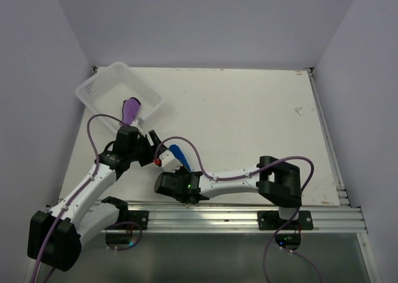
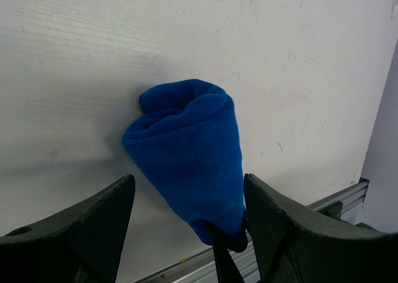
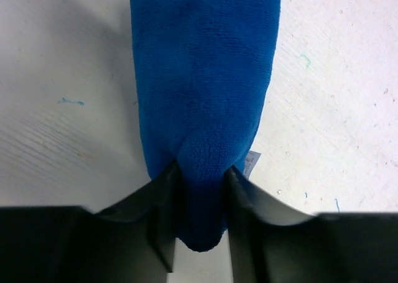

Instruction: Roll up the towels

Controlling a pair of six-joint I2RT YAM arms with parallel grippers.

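Note:
A rolled or folded blue towel (image 1: 179,155) lies near the table's front, partly hidden by the right arm in the top view. My left gripper stands open over it, the towel (image 2: 193,152) showing between and beyond its spread fingers, its far end showing a loose curl. In the right wrist view my right gripper has its fingers on both sides of the towel's near end (image 3: 205,152), which is pinched narrow between them. A small grey tag (image 3: 251,163) sticks out beside the right finger.
A white basket (image 1: 93,84) stands at the back left, holding a rolled purple towel (image 1: 130,109). The table (image 1: 249,115) is bare at the middle and right. A metal rail (image 1: 217,214) runs along the front edge.

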